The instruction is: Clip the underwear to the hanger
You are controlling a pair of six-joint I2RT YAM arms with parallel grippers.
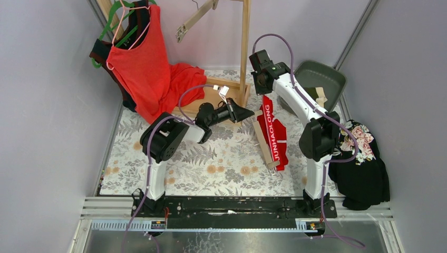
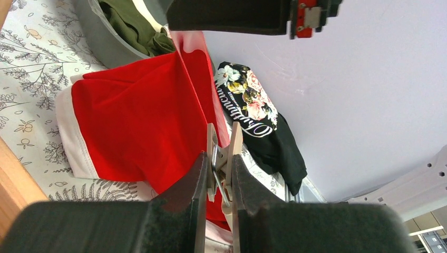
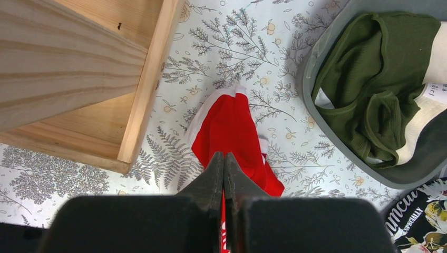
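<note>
Red underwear (image 1: 279,142) with a white-lettered band hangs above the patterned surface, the pale clip hanger (image 1: 262,143) along its left side. My left gripper is shut on a wooden clip at the hanger's end, over the red underwear. My right gripper is shut at the underwear's far end, with the end of the band held between its fingers. In the right wrist view the underwear's white edge points away from the gripper.
A wooden tray (image 3: 150,79) with an upright post stands at the back. A grey bin (image 3: 308,89) holds green clothing at the right. Black floral clothing (image 1: 358,179) lies at the right front. Red and dark tops (image 1: 139,68) hang at back left.
</note>
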